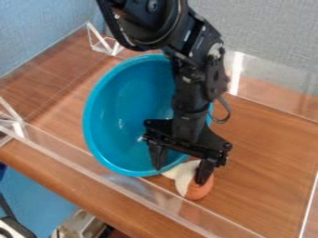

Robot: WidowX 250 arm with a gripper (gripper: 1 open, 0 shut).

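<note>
My black gripper (181, 158) is open, its fingers pointing down over the front right rim of a turquoise bowl (112, 114). Just below it, partly hidden by the fingers, lies an orange-and-white object (195, 188) with a rounded orange end, on the wooden surface outside the bowl.
Clear low walls run along the front, left and back edges of the wooden surface (261, 158). The wood to the right is bare. A blue area with some hardware lies below the front edge at the lower left.
</note>
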